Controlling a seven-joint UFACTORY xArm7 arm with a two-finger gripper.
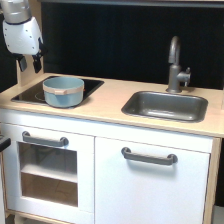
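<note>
At the upper left hangs my white gripper (30,65), over the rear left of the counter. Its two dark fingers stand apart, and nothing shows between them. A blue-grey pot (63,95) with a light band near its rim rests on the black stove plate (94,87). The pot lies lower and to the right of the gripper, clear of it. Any contents of the pot are too small to make out.
A grey sink (165,104) with a dark faucet (177,65) is set into the right side of the wooden counter (113,98). Below are a windowed oven door (48,190) and a white cabinet door (150,190), both with grey handles. A dark part juts in at the left edge.
</note>
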